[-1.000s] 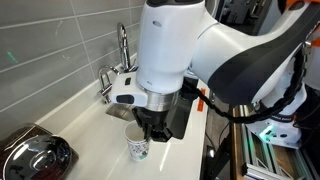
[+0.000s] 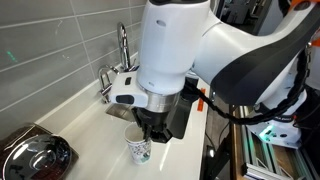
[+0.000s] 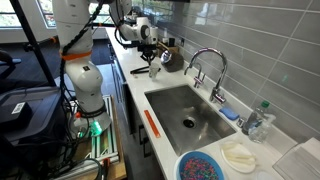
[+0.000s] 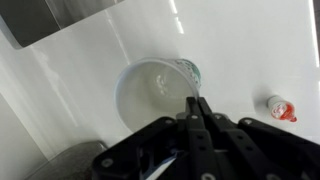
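Observation:
A white paper cup with a coloured print [image 2: 138, 150] stands upright on the white counter by the sink. In the wrist view I look down into the cup [image 4: 150, 92], and its inside appears empty. My gripper is shut, its fingertips right at the cup's rim on the side nearest the arm. Whether the thin rim lies between the fingers, I cannot tell. The second exterior view shows the cup [image 3: 155, 70] small, beyond the sink, close to the arm's end.
A sink [image 3: 190, 120] with a tall faucet [image 3: 212, 65] lies along the counter. A dark metal vessel [image 2: 38, 158] stands near the cup. Close by is a small white item with a red-orange tip [image 4: 282, 108]. A bowl [image 3: 200, 167] and soap bottles [image 3: 258, 118] are at the far end.
My gripper's fingers look as high at the cup's rim as before. The cup stays in about the same place.

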